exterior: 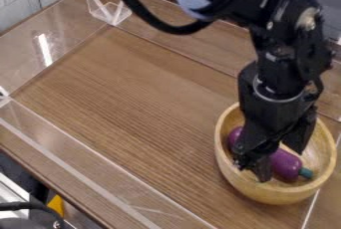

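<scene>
My black gripper (pixel 273 133) reaches down into a pale yellow bowl (pixel 253 186) at the right, its fingers open and low inside it. In the bowl lies a purple object with a teal tip (pixel 286 167), an eggplant-like toy partly hidden behind the fingers. Whether the fingers touch it I cannot tell.
The wooden table (pixel 107 114) is mostly clear to the left of the bowl. A small clear plastic piece (pixel 110 4) stands at the back left. Black cables lie at the lower left edge.
</scene>
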